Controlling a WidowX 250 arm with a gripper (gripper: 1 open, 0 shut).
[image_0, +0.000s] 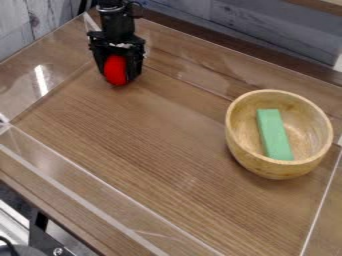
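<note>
My gripper (116, 56) is at the upper left of the camera view, dark and pointing down over a red object (115, 70) on the wooden table. The red object sits right at the fingers, which partly cover it; whether it lies between them or just below is hard to make out at this size.
A yellow bowl (245, 154) with a green block (273, 134) in it stands at the right. The middle and front of the table (147, 170) are clear. Pale walls line the back and the left edge.
</note>
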